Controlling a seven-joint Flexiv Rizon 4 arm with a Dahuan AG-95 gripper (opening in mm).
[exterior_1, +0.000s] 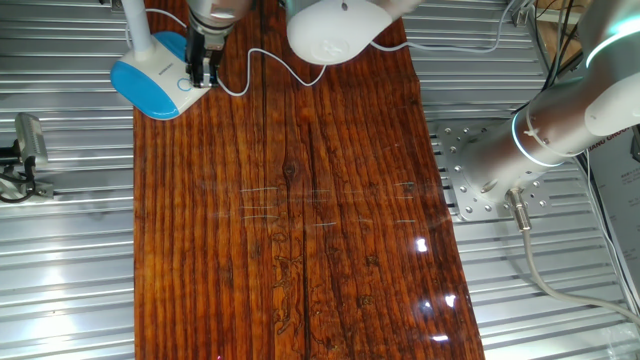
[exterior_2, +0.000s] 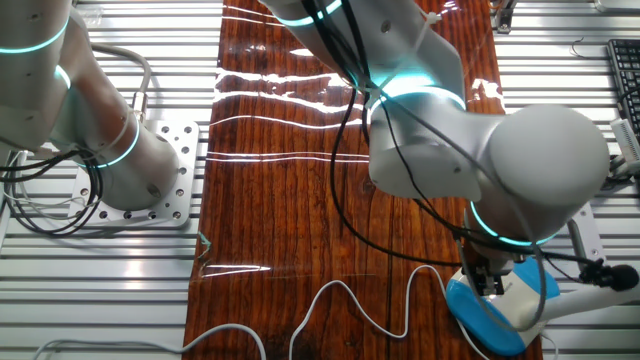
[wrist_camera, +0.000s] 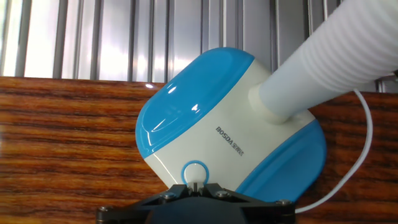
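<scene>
A blue-and-white lamp base (wrist_camera: 186, 115) fills the middle of the wrist view, with a white ribbed stem (wrist_camera: 329, 62) rising from it to the upper right. On its white strip sits a round button (wrist_camera: 195, 173) ringed in blue. My gripper is shut, fingertips together, nothing visible between them. The tips appear just at the button's lower edge; whether they touch it I cannot tell. In exterior view 1 the gripper (exterior_1: 204, 80) hangs over the right side of the lamp base (exterior_1: 150, 85). Exterior view 2 shows the gripper (exterior_2: 488, 284) above that base too.
A white cable (exterior_1: 285, 66) curves over the wooden board (exterior_1: 300, 230) near the lamp. The rest of the board is bare and glossy. Dark cables (exterior_2: 335, 190) hang loosely along my arm. My arm's base (exterior_1: 500, 160) appears at the right, on the ribbed metal table.
</scene>
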